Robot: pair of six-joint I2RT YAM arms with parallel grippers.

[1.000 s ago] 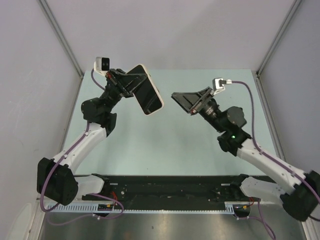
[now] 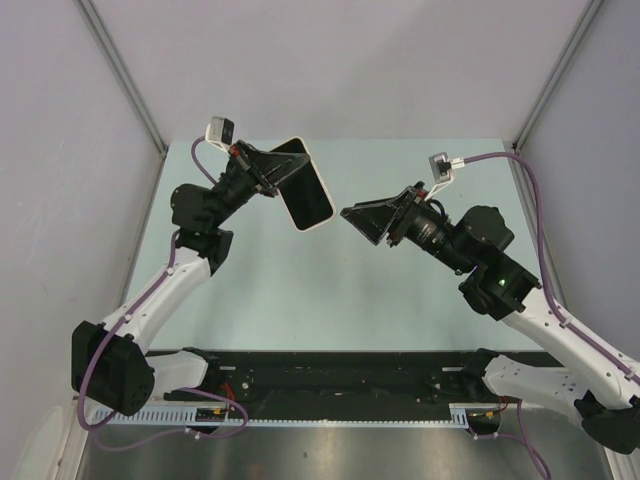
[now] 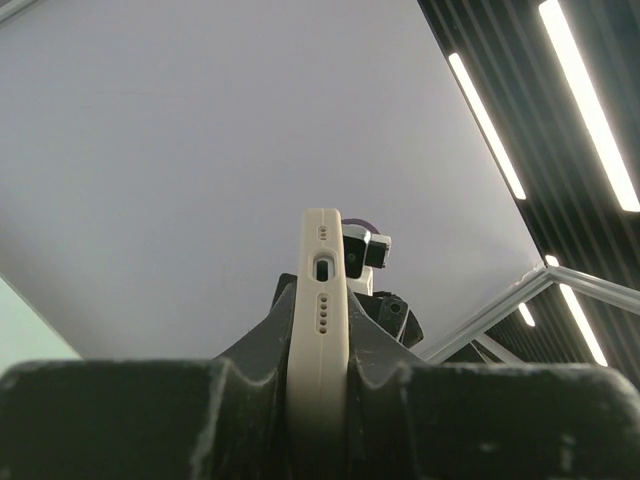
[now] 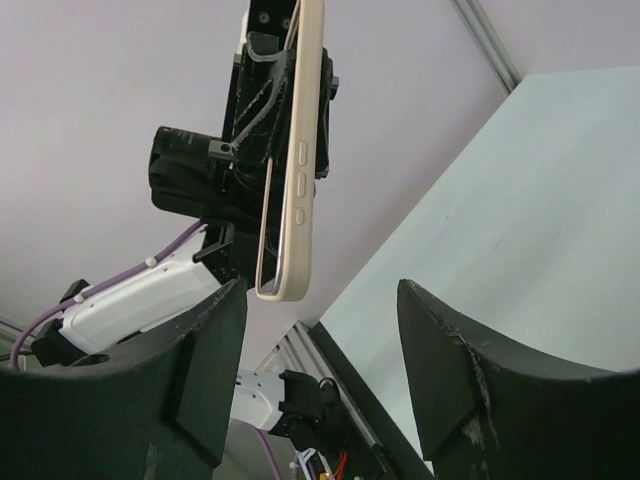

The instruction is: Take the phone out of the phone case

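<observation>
A black-screened phone (image 2: 306, 190) sits in a light beige case (image 2: 329, 219) and is held tilted in the air, left of centre in the top view. My left gripper (image 2: 280, 176) is shut on the cased phone near its upper end. In the left wrist view the case's edge (image 3: 321, 300), with its port slot and small holes, stands upright between the fingers. My right gripper (image 2: 362, 222) is apart from the phone's lower corner, to its right. Between its parted fingers nothing is held. The case's side buttons (image 4: 301, 185) show in the right wrist view.
The pale table (image 2: 260, 310) below is bare, with free room around both arms. White walls (image 2: 330, 70) enclose the far side and flanks. Purple cables (image 2: 540, 230) run along both arms.
The cased phone has shifted slightly right with my left gripper, turning a little. My right arm has moved to the right and toward the front.
</observation>
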